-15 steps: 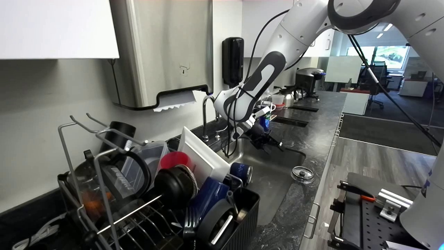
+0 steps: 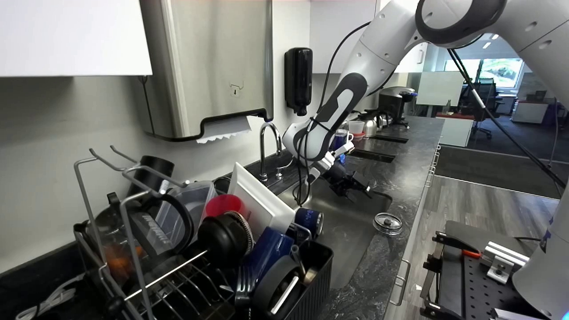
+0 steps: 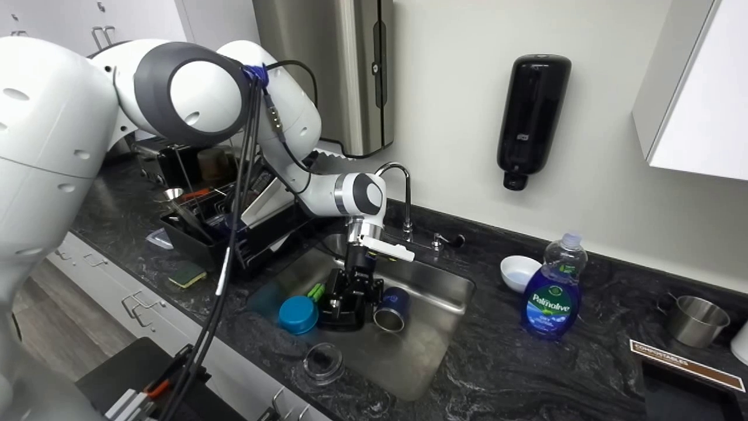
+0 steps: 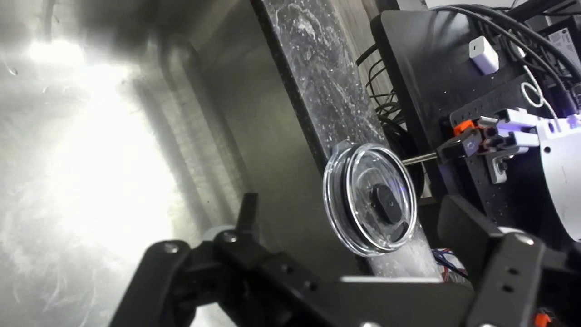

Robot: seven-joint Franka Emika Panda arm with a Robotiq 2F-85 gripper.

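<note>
My gripper is open, its two black fingers wide apart with nothing held between them. Beyond them in the wrist view, a clear round lid [image 4: 381,201] with a dark slider lies on the narrow counter strip at the sink's front edge. In exterior view 1 the gripper [image 2: 359,193] hangs over the far part of the steel sink, apart from the lid [image 2: 388,223]. Exterior view 2 shows the gripper [image 3: 345,309] low in the sink, between a teal round container [image 3: 298,314] and a dark blue mug [image 3: 392,309] on its side.
A crowded dish rack [image 2: 181,277] borders the sink, with a white dish [image 2: 260,205] leaning out. The faucet [image 3: 408,203] rises behind the basin. A soap bottle [image 3: 554,291] and a white bowl [image 3: 519,272] stand right of it. Bare sink floor [image 4: 98,180] fills the wrist view's left.
In exterior view 1, the wrist and gripper have shifted slightly right and a little lower, toward the counter's front side. The lid and dish rack have not moved.
</note>
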